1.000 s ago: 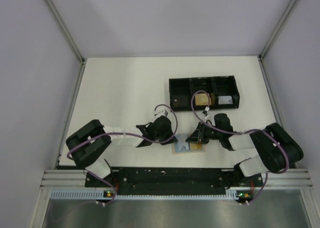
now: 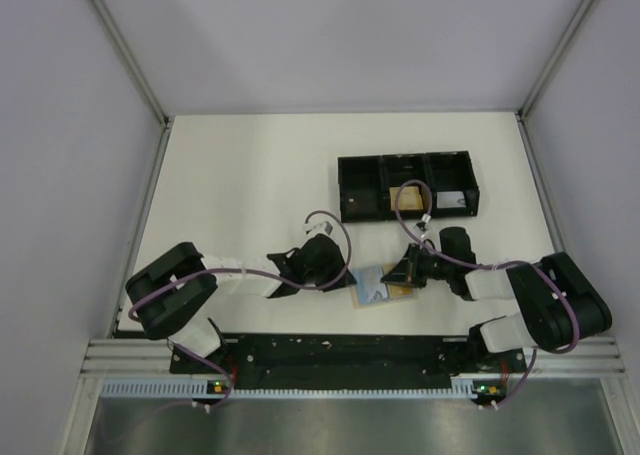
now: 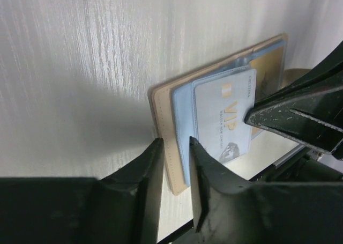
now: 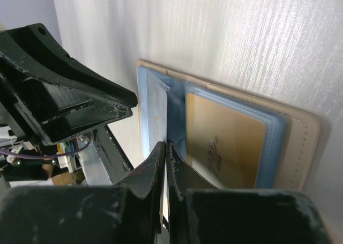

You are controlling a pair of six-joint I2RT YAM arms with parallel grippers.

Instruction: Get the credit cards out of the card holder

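Note:
The card holder (image 3: pixel 166 126) lies open on the table, with a white VIP card (image 3: pixel 220 126) over a blue sleeve and a gold card (image 4: pixel 225 137) to its right. My left gripper is at the holder's left edge, fingers a little apart, with nothing visible held. My right gripper is shut at the edge of the white card, which stands slightly raised in the right wrist view; whether it is pinched is hard to tell.
A black compartment box (image 2: pixel 360 200) with cards in some compartments sits behind the holder. The table left of it is clear.
My right gripper has shifted slightly right from a second ago. My left gripper has drawn a little to the left, and the holder sits slightly further right.

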